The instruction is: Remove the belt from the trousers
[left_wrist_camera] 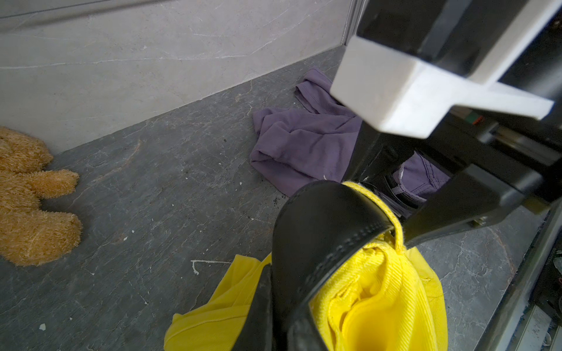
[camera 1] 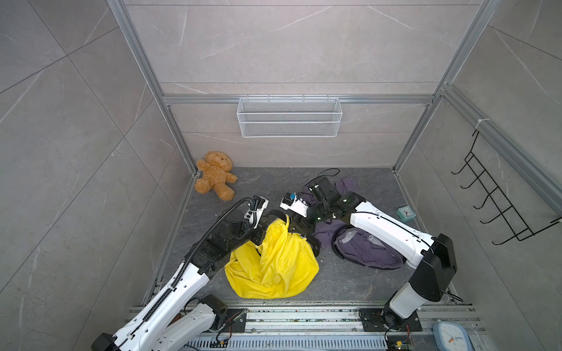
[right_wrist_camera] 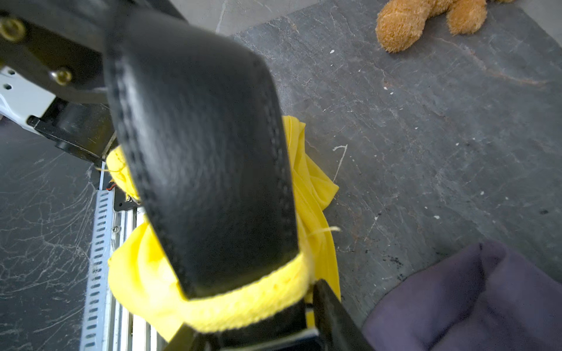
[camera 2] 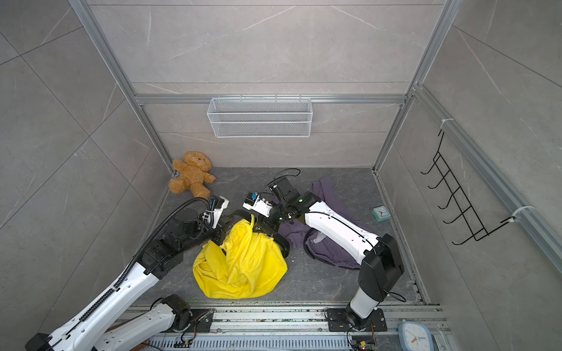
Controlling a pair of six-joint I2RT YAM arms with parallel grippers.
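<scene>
The yellow trousers lie bunched on the floor, waistband up. A black leather belt arches above them and passes through a yellow belt loop. My left gripper is shut on the belt, left of the loop. Across the loop, my right gripper is shut on the belt, close beside the yellow loop that crosses it in the right wrist view. A metallic edge shows between the right fingers; what it belongs to is unclear. The rest of the belt is mostly hidden by cloth and arms.
Purple trousers with a dark belt lie at the right, partly beneath my right arm. A teddy bear sits at the back left, and a small teal clock at the right wall. Floor is clear behind the yellow trousers.
</scene>
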